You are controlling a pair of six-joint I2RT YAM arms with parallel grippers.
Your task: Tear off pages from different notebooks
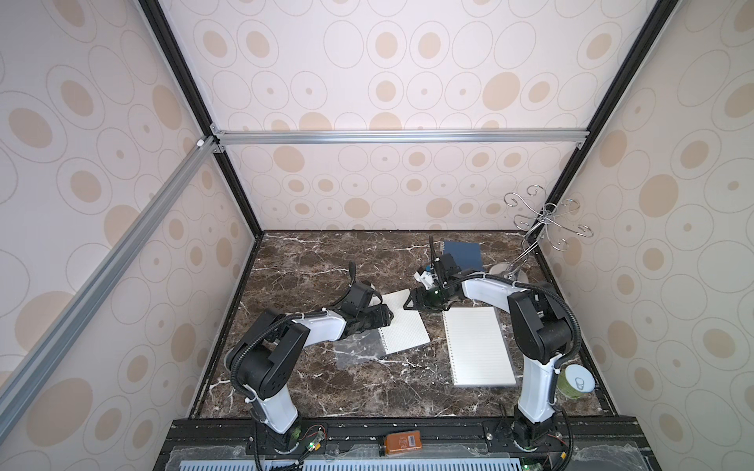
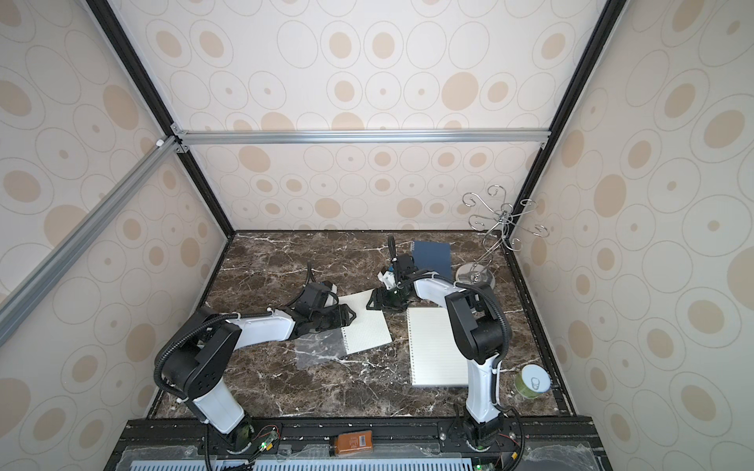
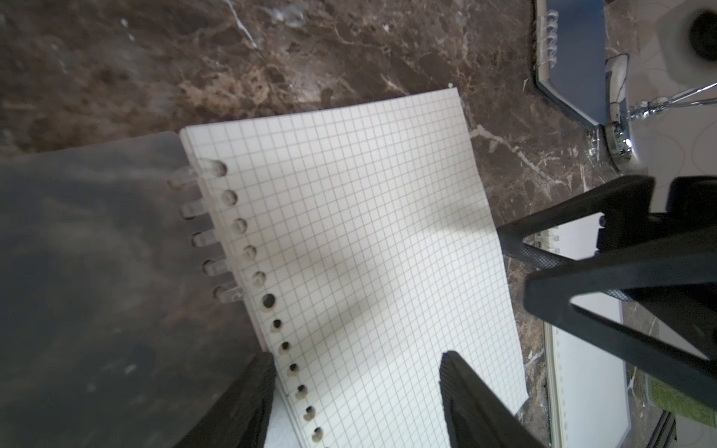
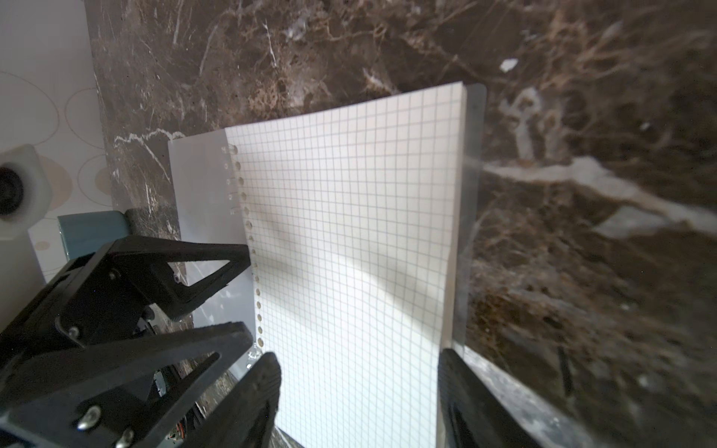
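Note:
A squared-paper spiral notebook point(image 1: 404, 333) lies open in the middle, its translucent cover point(image 1: 357, 349) folded out to the left. My left gripper hangs over its punched binding side, fingers apart, only paper visible beneath. My right gripper is over the opposite edge, fingers also apart, one beside the page edge. A lined notebook point(image 1: 479, 345) lies to the right and a dark blue notebook point(image 1: 463, 255) at the back right, partly behind my right arm.
A chrome stand point(image 1: 542, 223) is at the back right, a green can point(image 1: 577, 380) at the front right. The back left of the table is clear.

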